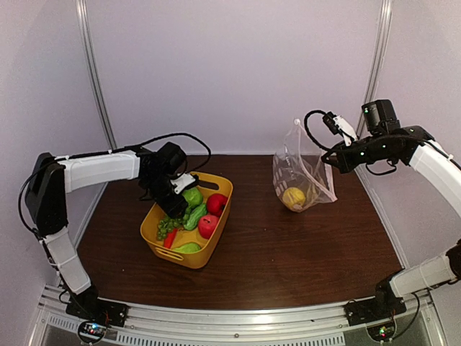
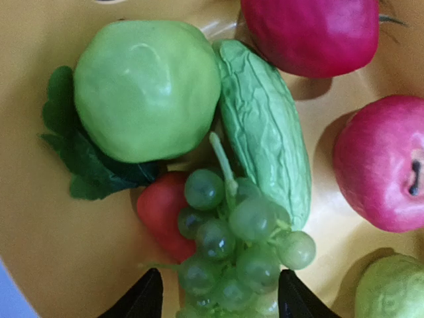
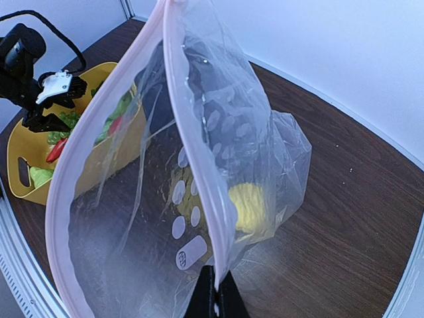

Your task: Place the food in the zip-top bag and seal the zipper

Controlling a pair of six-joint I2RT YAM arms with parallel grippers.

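Observation:
My left gripper is open over the yellow basket. Between its spread fingers lie green grapes (image 2: 228,245), and whether they touch is unclear. Around the grapes are a green apple-like fruit (image 2: 147,91), a ridged green vegetable (image 2: 265,126), a red piece (image 2: 163,215), and two red fruits, one an apple (image 2: 384,162). At the right, my right gripper is shut on the rim of the clear zip top bag (image 3: 288,156), which hangs with its mouth gaping. A yellow fruit (image 1: 293,198) sits in the bag's bottom.
The yellow basket (image 1: 221,241) stands at the left of the dark table. A pale green fruit (image 1: 189,247) rests at its front end. Bare tabletop separates basket and bag. Pale walls enclose the back and sides.

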